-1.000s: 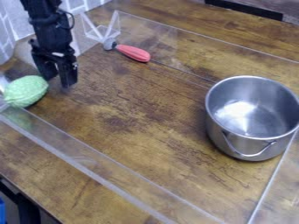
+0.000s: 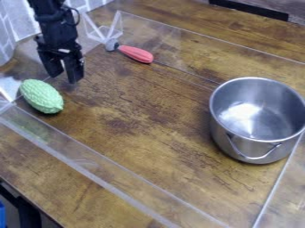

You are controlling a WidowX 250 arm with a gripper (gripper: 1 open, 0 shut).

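Note:
The black robot gripper [image 2: 62, 70] hangs at the upper left of the camera view, just behind and above a pale green ridged oblong vegetable [image 2: 42, 97] on the wooden table [image 2: 143, 125]. Its fingers point down and stand apart, with nothing seen held between them. A large steel pot [image 2: 252, 122] with a handle stands at the right.
A pink-handled utensil [image 2: 135, 53] with a pale head lies toward the back, right of the gripper. Clear plastic edges border the work area. The middle of the table is bare.
Since a second ago the green vegetable has shifted right and turned more lengthwise toward the front. The gripper has risen slightly over the last second.

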